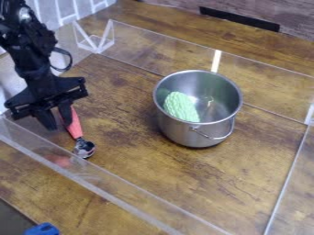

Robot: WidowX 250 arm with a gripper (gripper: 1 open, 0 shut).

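A black robot arm with my gripper (50,106) reaches in from the left, low over a red-handled tool (73,126) with a shiny metal end (84,148) lying on the wooden table. The fingertips are at the upper part of the red handle; whether they grip it is hard to tell. A large steel pot (215,124) holding a pale green item (181,106) stands right of centre.
Clear plastic barriers edge the table (147,193) on several sides. A blue object (42,229) sits at the bottom left corner. The wood between the arm and the pot is clear.
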